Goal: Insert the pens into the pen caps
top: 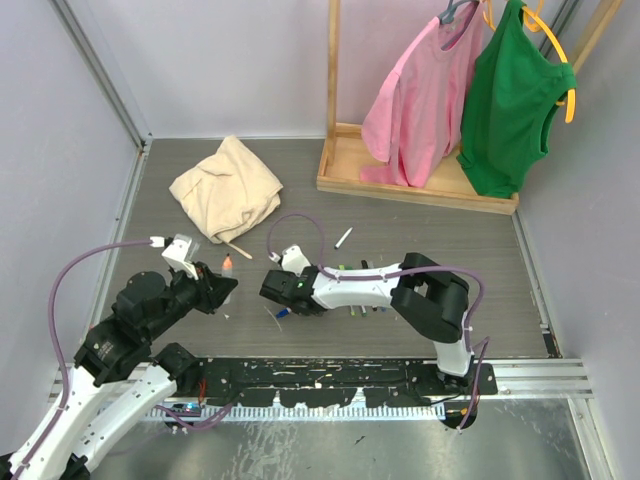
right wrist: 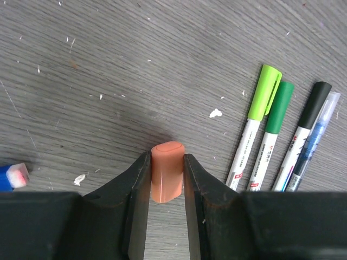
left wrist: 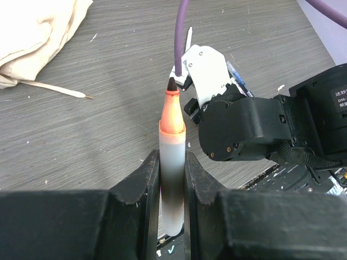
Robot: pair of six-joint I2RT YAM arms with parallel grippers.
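In the left wrist view an orange-and-white marker [left wrist: 172, 135] stands upright, its dark tip pointing up and bare. My left gripper is shut on its white barrel, and the top view shows that gripper over the table's left part. My right gripper is shut on a small orange pen cap [right wrist: 167, 170], seen in the right wrist view. In the top view the right arm hides its own fingertips. Right of the cap lie a light green pen [right wrist: 253, 124], a green pen [right wrist: 272, 135], a black-capped pen [right wrist: 303, 135] and a clear-capped blue pen [right wrist: 314, 141].
A folded beige cloth [top: 227, 188] lies at the back left, with a thin stick [left wrist: 57, 88] protruding from it. A white pen [top: 343, 238] lies farther back. A blue object with a pinkish end [right wrist: 13, 177] is near the right gripper. A wooden clothes rack [top: 420, 197] stands behind.
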